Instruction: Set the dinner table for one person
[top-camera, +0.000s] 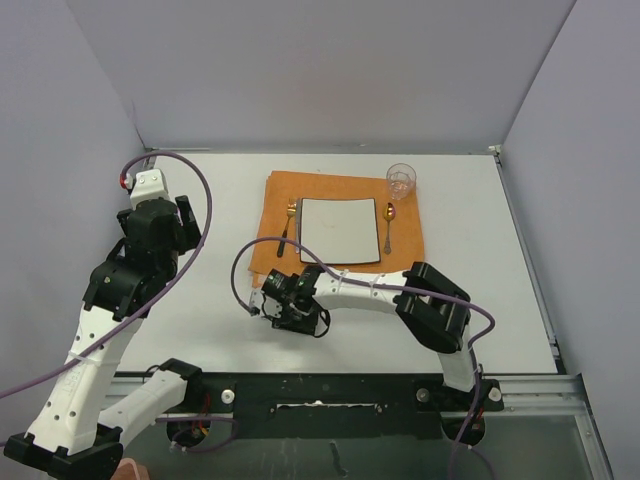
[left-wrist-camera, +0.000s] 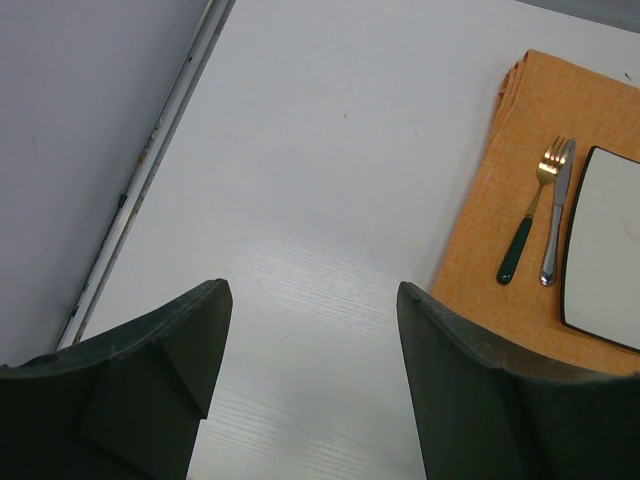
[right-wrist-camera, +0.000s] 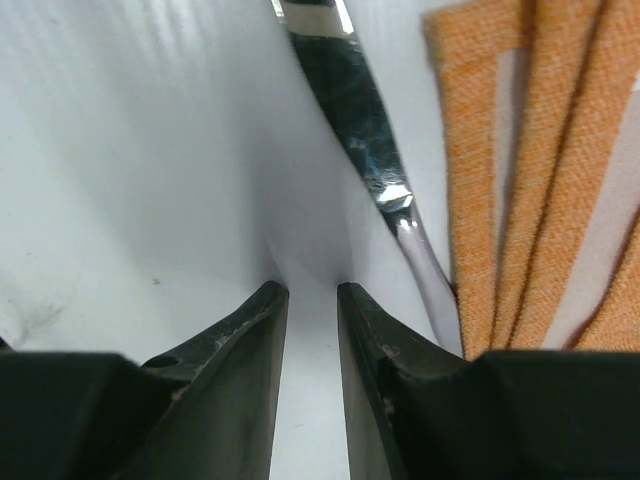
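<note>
An orange placemat carries a white square plate with a dark rim. Left of the plate lie a gold fork with a dark green handle and a silver knife; a gold-and-silver spoon is on its right. A clear glass stands at the mat's top right corner. On the bare table beside the mat's folded edge is a shiny silver utensil, its far end out of view. My right gripper is low over the table beside it, narrowly open and empty. My left gripper is wide open, empty.
White table is free to the right of the mat and in front of it. Grey walls bound both sides. The right arm reaches across the table's front part, its cable looping above the mat's lower edge.
</note>
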